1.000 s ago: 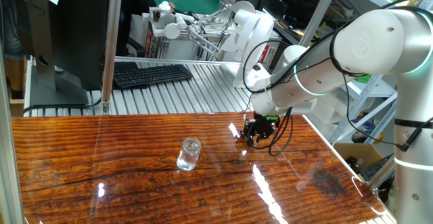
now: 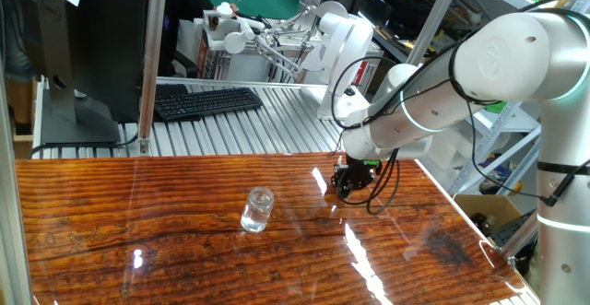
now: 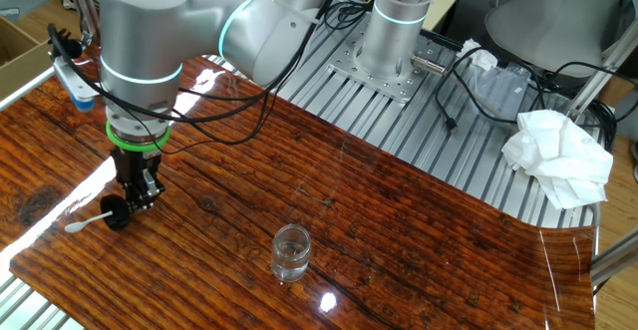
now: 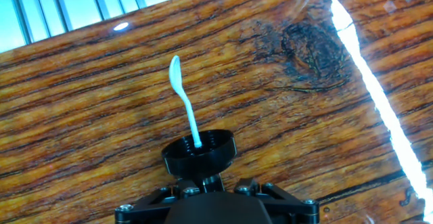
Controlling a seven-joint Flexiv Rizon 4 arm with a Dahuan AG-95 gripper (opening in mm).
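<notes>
A small black round cup [image 4: 181, 162] sits at the end of my gripper, its short metallic stem between the dark fingers, which look shut on it. From the cup rises a thin white spoon [image 4: 187, 105], bowl end outward. In exterior view 2 my gripper [image 3: 140, 192] is low over the left part of the wooden table, and the white spoon [image 3: 88, 222] points sideways to the left from the black cup [image 3: 116, 213]. Whether the cup touches the table cannot be made out. Apart from the gripper stands an upright clear glass jar [image 2: 257, 211] holding clear liquid.
Glossy brown wooden table [image 2: 166, 240] is mostly bare, with bright reflections. A keyboard [image 2: 207, 103] and monitor stand lie beyond its edge. Loose black cables [image 2: 385, 190] hang by the gripper. White crumpled cloth [image 3: 558, 159] rests on the metal slats.
At the black end of my gripper the outline has shifted slightly in exterior view 1. The arm otherwise looks still, and the glass jar is in the same place.
</notes>
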